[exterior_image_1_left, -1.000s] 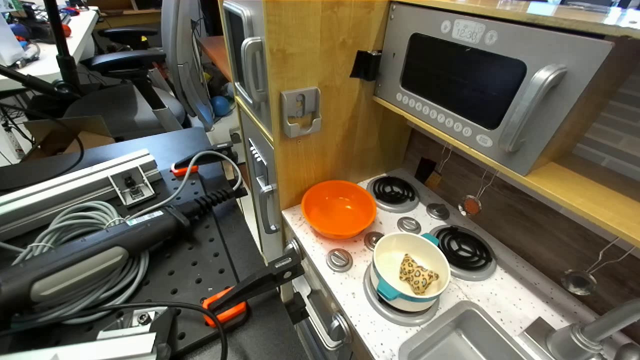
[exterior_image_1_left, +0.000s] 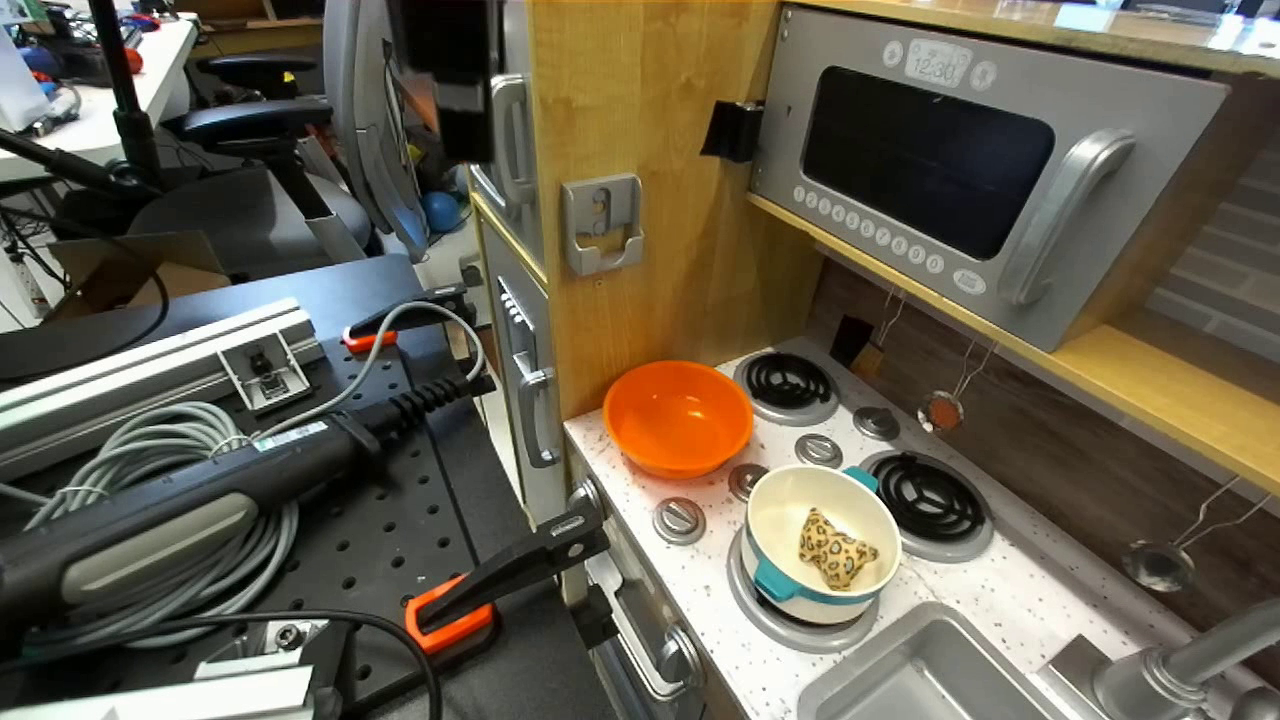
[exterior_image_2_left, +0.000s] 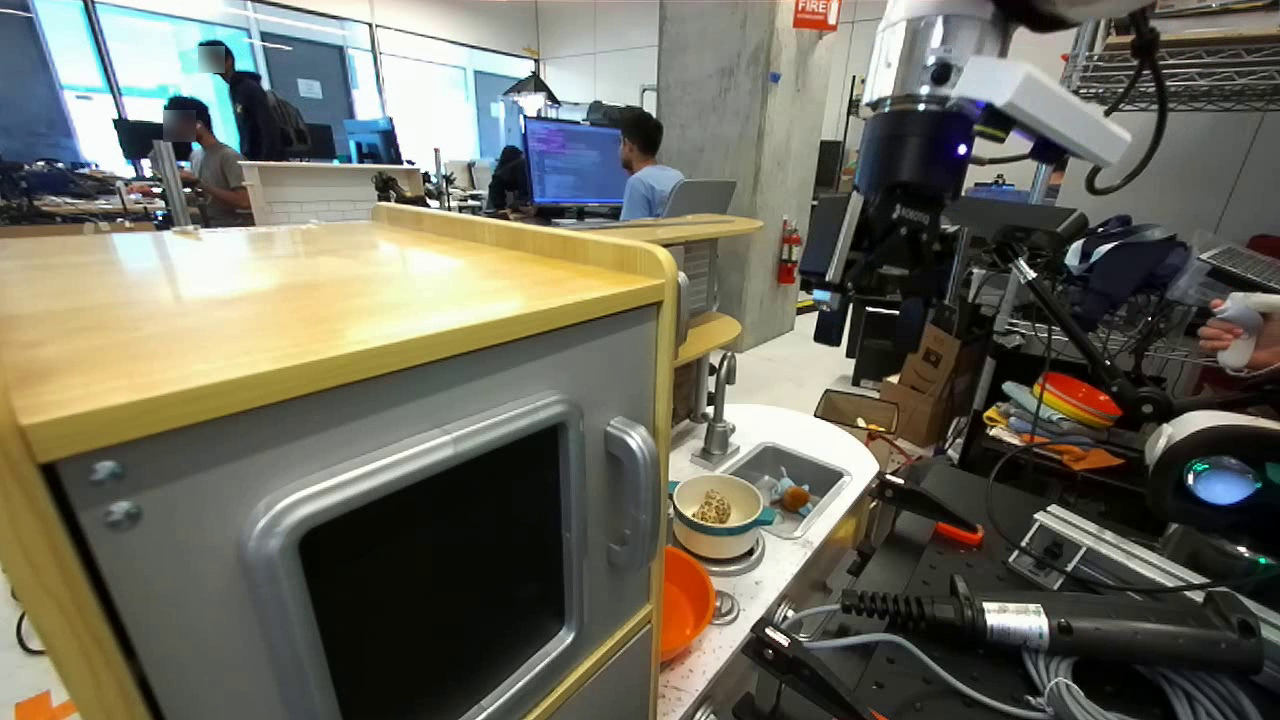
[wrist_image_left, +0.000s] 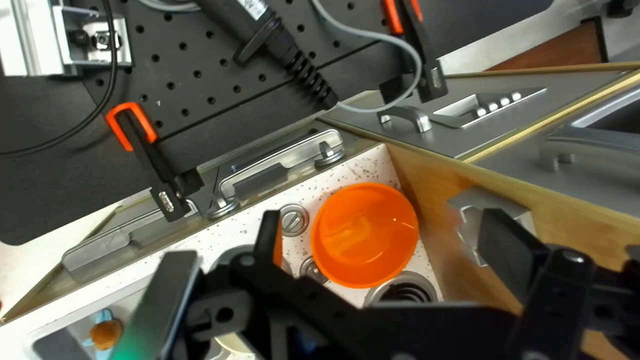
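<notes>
My gripper (exterior_image_2_left: 866, 300) hangs high above the worktop in exterior view 2. In the wrist view its fingers are spread wide and open, with nothing held between them. An orange bowl (exterior_image_1_left: 678, 418) stands empty on the counter beside the wooden panel; in the wrist view the orange bowl (wrist_image_left: 364, 235) shows well below my fingers. A white and teal pot (exterior_image_1_left: 780, 528) rests on the front burner, holding a leopard-print cloth toy (exterior_image_1_left: 836, 550). In the sink (exterior_image_2_left: 823, 470) lies a blue and orange plush toy (exterior_image_2_left: 791, 491). My gripper mostly hides the pot in the wrist view.
A grey microwave (exterior_image_1_left: 924, 156) overhangs the stove, and a faucet (exterior_image_1_left: 1182, 672) rises beside the sink. The tall wooden panel (exterior_image_1_left: 654, 108) bounds the counter. On the black table, clamps (exterior_image_1_left: 504, 576) and coiled cable (exterior_image_1_left: 168, 480) lie beside the counter.
A dark part of my arm or gripper now covers the upper cabinet door at the top of exterior view 1. The bowl, pot and leopard-print toy have not moved.
</notes>
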